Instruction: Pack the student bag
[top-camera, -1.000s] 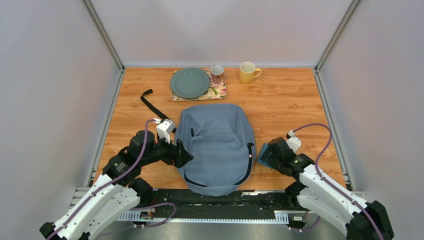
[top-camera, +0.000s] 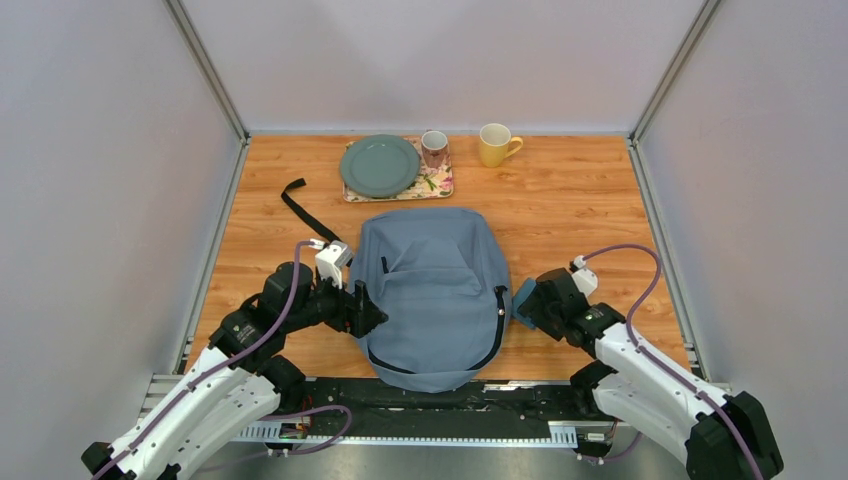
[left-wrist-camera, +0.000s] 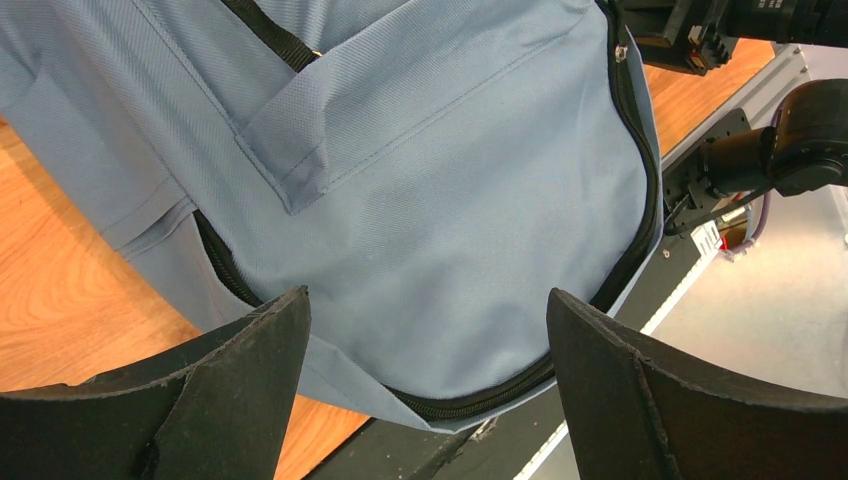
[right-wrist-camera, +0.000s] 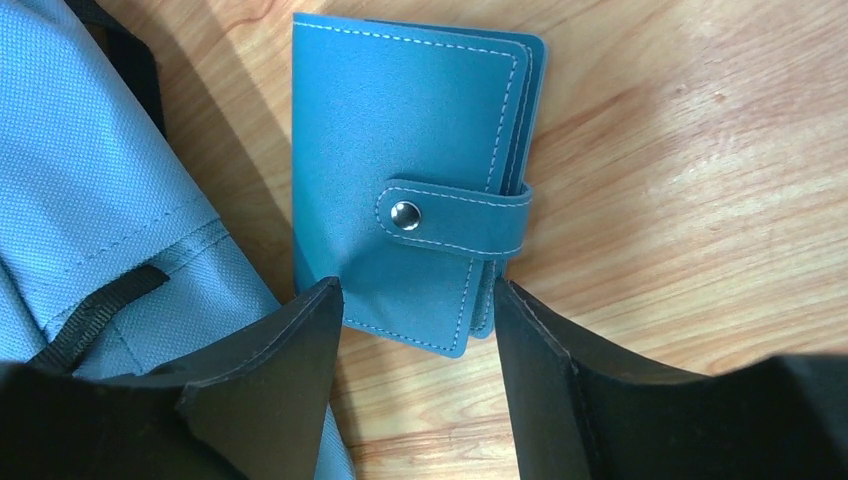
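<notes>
The blue-grey backpack (top-camera: 430, 290) lies flat in the middle of the table, its dark zipper (left-wrist-camera: 640, 200) curving along the edge. Over its left side hangs my left gripper (top-camera: 372, 312), open and empty, with bag cloth below the widely parted fingers (left-wrist-camera: 230, 385). To the right of the bag lies a blue notebook (right-wrist-camera: 410, 130) with a snap strap (right-wrist-camera: 460, 218). My right gripper is at the notebook's near end, fingers part open; one fingertip overlaps its left edge and the other is by its lower right corner. Whether they touch it cannot be told.
At the back, a floral tray (top-camera: 430, 188) bears a grey-green plate (top-camera: 380, 165) and a patterned cup (top-camera: 434, 150). A yellow mug (top-camera: 495, 145) stands beside it. One black strap (top-camera: 308, 215) stretches left of the bag. The table's back right is bare.
The notebook has shifted slightly left, closer to the bag, and the right gripper has moved a little with it. The left arm is almost still.
</notes>
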